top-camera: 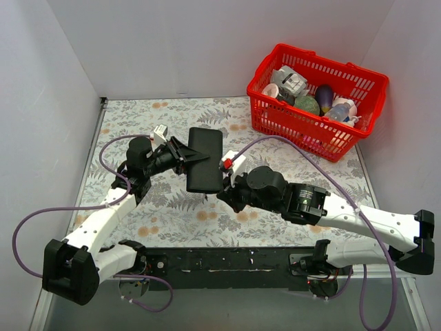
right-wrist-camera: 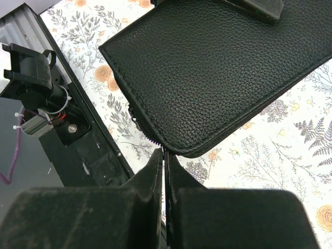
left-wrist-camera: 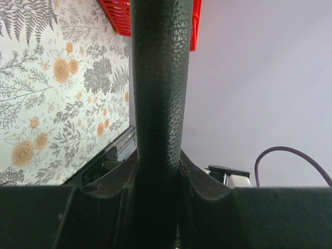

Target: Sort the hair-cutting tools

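Note:
A black leather-like zipped case (top-camera: 204, 169) is held up over the table, its long side running front to back. My left gripper (top-camera: 191, 156) is shut on it from the left; in the left wrist view the case (left-wrist-camera: 161, 78) stands edge-on between the fingers. At the case's near right end is my right gripper (top-camera: 226, 187). In the right wrist view that gripper is shut, its tips at the case's zipped edge (right-wrist-camera: 142, 127). Whether a thin zipper pull lies between them cannot be made out. No hair cutting tools are visible.
A red basket (top-camera: 272, 114) with several items, among them an eggplant (top-camera: 324, 97) and a clear bottle (top-camera: 338, 112), stands at the back right. The floral tabletop (top-camera: 151, 210) is otherwise bare. Purple cables (top-camera: 317, 165) loop over both arms.

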